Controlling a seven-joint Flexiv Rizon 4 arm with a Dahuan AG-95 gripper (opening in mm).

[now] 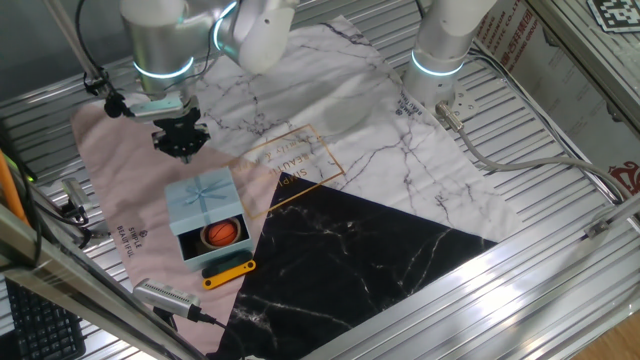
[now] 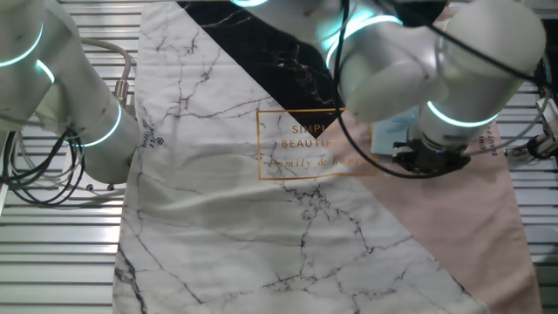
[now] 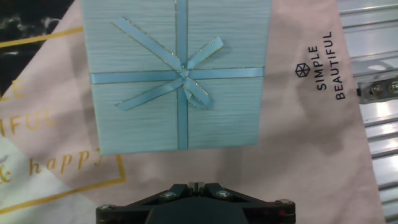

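A light blue gift box point(image 1: 203, 200) with a ribbon bow on its lid point(image 3: 140, 127) stands on the pink part of the cloth. Its lid covers only the back part. Through the uncovered front, a small orange ball point(image 1: 222, 232) with dark lines shows inside a pale ring. Behind the box and apart from it, my gripper point(image 1: 186, 158) hangs above the cloth. The wrist view has the gripper at the bottom edge, its fingertips together with nothing visible between them, and the lid ahead of it. From the opposite side, the arm mostly hides the box point(image 2: 394, 131).
A yellow and black tool point(image 1: 229, 275) lies directly in front of the box. Close to the cloth's near edge is a grey device point(image 1: 167, 298) with a cable. The marble-patterned and black areas of the cloth point(image 1: 350, 265) are clear. My own arm's base point(image 1: 432, 85) stands at the back right.
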